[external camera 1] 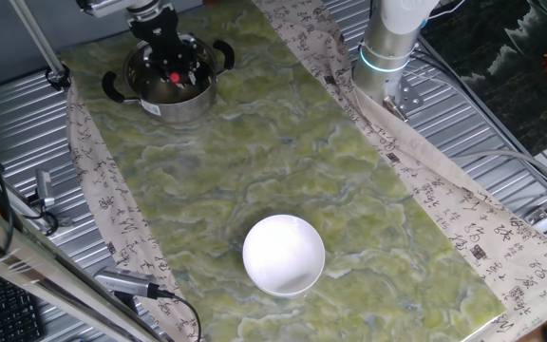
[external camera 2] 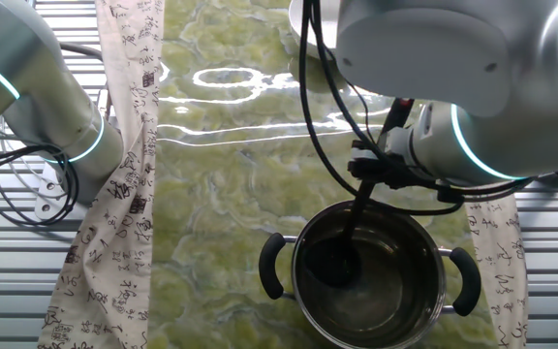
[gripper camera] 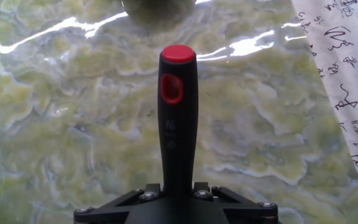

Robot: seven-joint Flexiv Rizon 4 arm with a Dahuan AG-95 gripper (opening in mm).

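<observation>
A black ladle with a red-tipped handle (gripper camera: 178,118) rises between the fingers of my gripper, which is shut on it. In exterior view 2 the ladle's dark bowl (external camera 2: 333,262) is inside the steel pot (external camera 2: 441,281), toward its left side; whether it touches the bottom cannot be told. My gripper (external camera 2: 384,167) is just beyond the pot's rim in that view. Exterior view 1 shows the pot (external camera 1: 183,110) at the far left with my gripper above it. A white bowl (external camera 1: 284,255) stands at the near end of the table, looking empty.
Two black handles stick out from the pot, including the right one (external camera 2: 465,281). Green marbled table (external camera 1: 254,152) lies clear between pot and bowl. My arm's base (external camera 1: 383,71) stands beyond the cloth-covered table edge. A camera (external camera 1: 126,283) sits by the left edge.
</observation>
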